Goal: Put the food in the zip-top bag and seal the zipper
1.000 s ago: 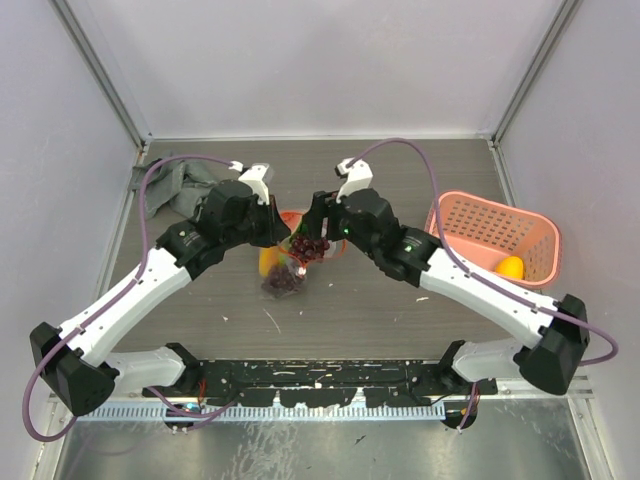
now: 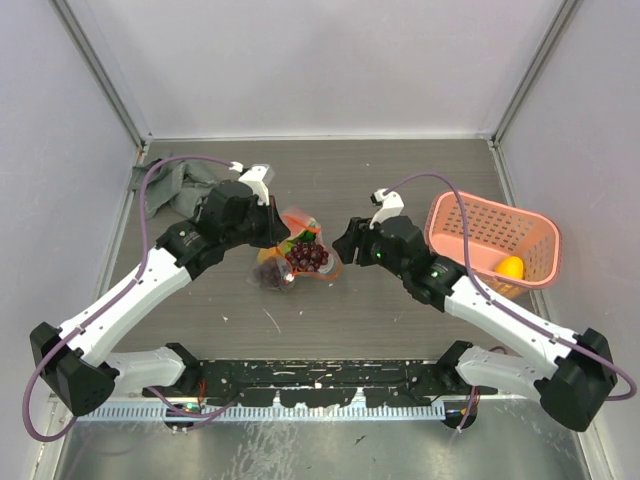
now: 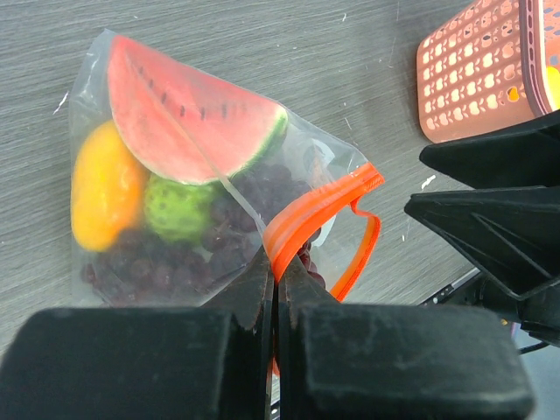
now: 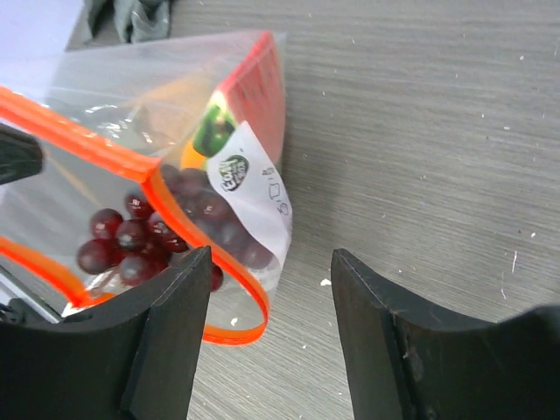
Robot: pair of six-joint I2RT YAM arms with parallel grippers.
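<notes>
The clear zip top bag [image 3: 302, 144] with an orange zipper edge stands in the middle of the table, its mouth gaping toward the right. Inside show a watermelon slice [image 3: 192, 114], a yellow mango-like piece [image 3: 107, 188], a green round fruit [image 3: 178, 210] and dark red grapes [image 4: 131, 236]. My left gripper is shut on the orange zipper edge [image 3: 306, 219] of the bag. Just right of the mouth, my right gripper stands part open, apart from the bag, with only tabletop and the bag's near corner behind its gap.
At the right a pink basket [image 2: 447, 215] holds a yellow fruit [image 2: 510, 267]. A grey cloth [image 2: 175, 187] lies at the back left. The table between bag and basket is clear, as is the back middle.
My right gripper has drawn back from over the bag's mouth, rightward and lower. The bag's mouth shows wider, with more grapes visible. The left arm has stayed still.
</notes>
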